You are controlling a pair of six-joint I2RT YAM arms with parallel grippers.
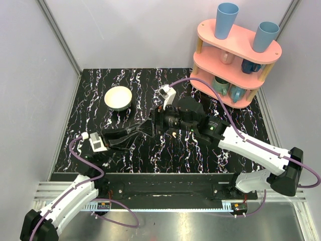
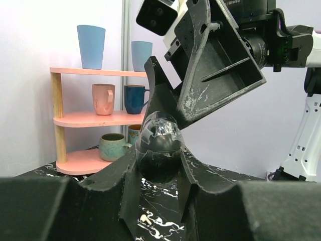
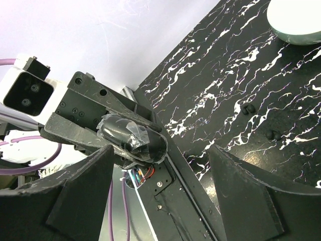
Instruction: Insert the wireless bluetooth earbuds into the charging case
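Note:
The black, glossy charging case (image 2: 159,150), partly wrapped in clear tape, sits between the fingers of my left gripper, which is shut on it. In the right wrist view the case (image 3: 131,136) lies tilted, close behind the tip of the left-hand finger (image 3: 95,175). My right gripper is open, its fingers apart in that view. It reaches in from the right, right by the case, and whether it touches cannot be told. Two small dark pieces, possibly the earbuds, lie on the tabletop: one piece (image 3: 248,109) and another piece (image 3: 273,135).
A pale bowl (image 1: 118,98) stands at the back left of the black marbled table (image 1: 95,85). The pink shelf (image 1: 228,65) with cups and mugs fills the back right corner. A small cream-coloured piece (image 2: 145,219) lies on the tabletop. Free surface shows between bowl and shelf.

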